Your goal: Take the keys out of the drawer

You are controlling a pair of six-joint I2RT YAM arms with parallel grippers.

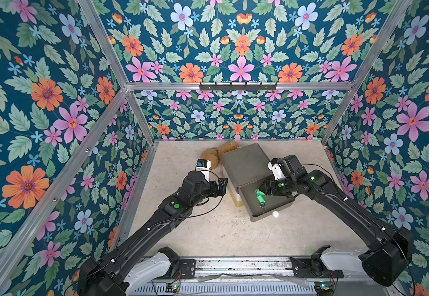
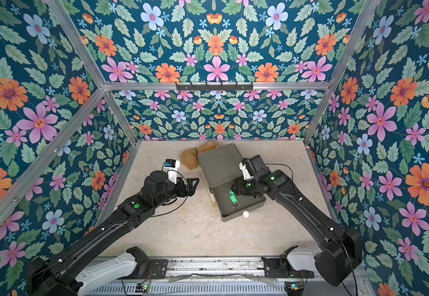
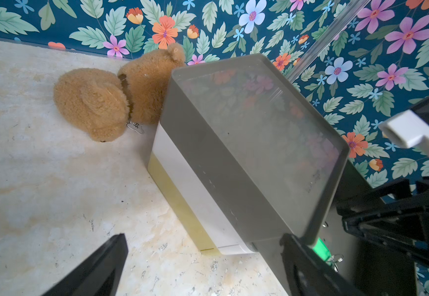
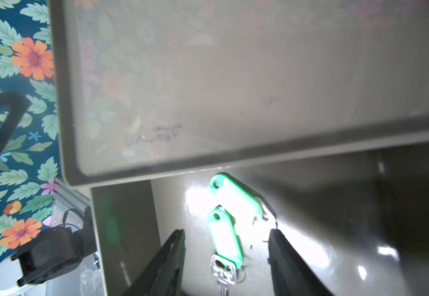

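The keys, on two green tags, lie on the floor of the pulled-out grey drawer. In the right wrist view one tag points down towards a metal key, while the other slants beside it with its ring. My right gripper is open above them, its fingers apart on either side of the lower tag and not closed on it. To the left of the drawer unit, my left gripper hangs open with nothing between its fingers.
A brown plush toy sits against the unit's back left side. The unit's grey top overhangs the drawer's back part. A small white knob shows at the drawer's front edge. Bare table lies in front.
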